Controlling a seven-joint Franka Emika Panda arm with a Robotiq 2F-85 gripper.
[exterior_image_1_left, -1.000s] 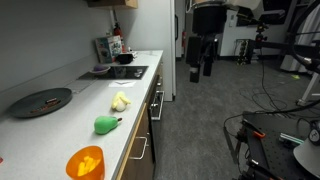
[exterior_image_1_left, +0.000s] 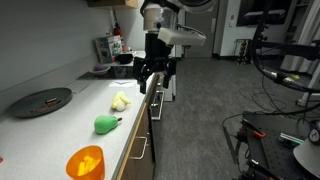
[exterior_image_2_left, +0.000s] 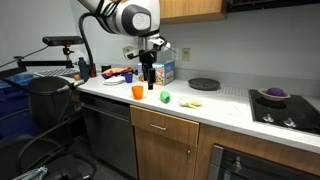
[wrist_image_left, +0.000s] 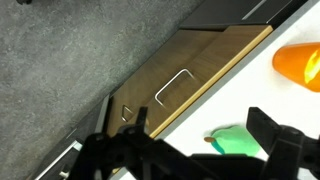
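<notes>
My gripper (exterior_image_1_left: 155, 82) hangs above the counter's front edge with its fingers apart and nothing between them. In the wrist view the open gripper looks down over the drawer fronts and the counter edge. A green item (wrist_image_left: 236, 139) lies on the counter, partly hidden by a finger. Nearest the exterior camera stands an orange bowl (exterior_image_1_left: 76, 165) with yellow contents (exterior_image_1_left: 91, 164). Farther along the counter, beyond the green item (exterior_image_1_left: 106, 124), lies a pale yellow item (exterior_image_1_left: 121, 102). The other side view has the gripper close to the orange bowl (exterior_image_2_left: 138, 92).
A dark round pan (exterior_image_2_left: 204, 85) lies at the back of the counter. The stove (exterior_image_2_left: 285, 106) bears a purple item (exterior_image_2_left: 275, 92). Boxes (exterior_image_2_left: 160, 73) and other goods crowd the far end. Drawer handles (wrist_image_left: 172, 87) protrude below the counter edge; open floor lies in front.
The arm has moved left in exterior view 1, from over the open floor to the counter's front edge. The counter items have stayed where they were.
</notes>
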